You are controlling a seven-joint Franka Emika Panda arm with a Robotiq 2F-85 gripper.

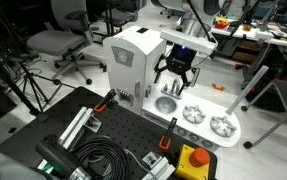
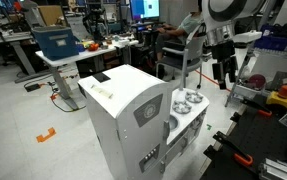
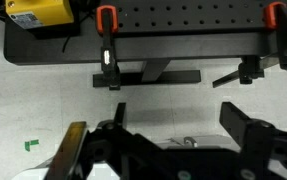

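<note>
My gripper (image 1: 175, 78) hangs over the white toy kitchen counter in exterior view 1, its fingers spread apart and nothing visible between them. In exterior view 2 the gripper (image 2: 234, 82) is high above the table side. Both dark fingers (image 3: 243, 138) stand wide apart at the bottom of the wrist view, with pale floor between them. The toy kitchen has a white cabinet (image 1: 125, 62), its door shut, a round sink (image 1: 165, 104) with a tap, and two burners (image 1: 222, 126).
A black table (image 1: 133, 128) with orange-handled clamps (image 1: 165, 143) lies before the kitchen. Coiled black cable (image 1: 101, 158) and a yellow box with a red button (image 1: 195, 161) rest on it. Office chairs (image 1: 58, 38) stand behind at the left.
</note>
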